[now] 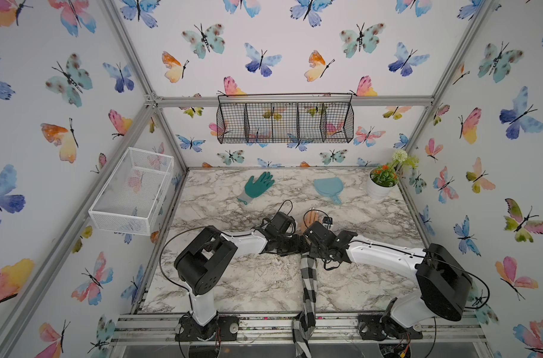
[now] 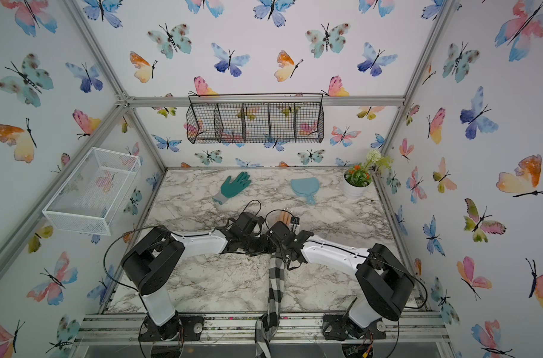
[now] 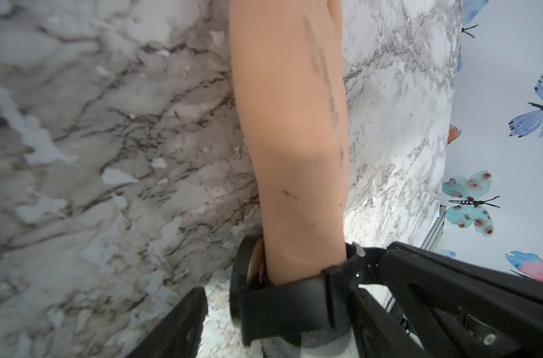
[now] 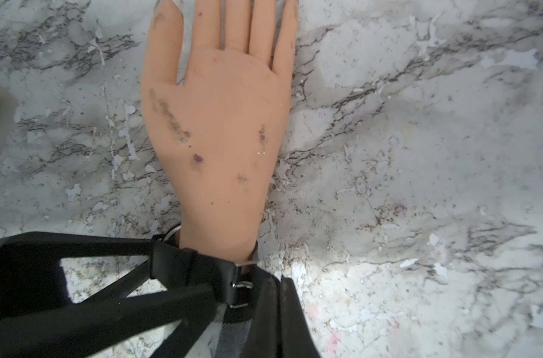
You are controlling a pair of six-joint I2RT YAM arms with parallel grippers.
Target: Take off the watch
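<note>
A mannequin hand (image 4: pixel 220 131) with a checked sleeve (image 1: pixel 309 280) lies at the middle. The black watch band circles its wrist, its buckle (image 4: pixel 241 286) on top in the right wrist view. My left gripper (image 1: pixel 295 243) is at the wrist from the left; its fingers flank the band in the left wrist view, apparently shut on it, though the tips are partly hidden. My right gripper is shut, its tips just beside the buckle, nothing visible between them.
A teal glove (image 1: pixel 258 186) and blue dustpan (image 1: pixel 328 188) lie behind, a potted plant (image 1: pixel 380 185) at back right. Wire baskets (image 1: pixel 285 122) hang on the walls. Table sides are clear.
</note>
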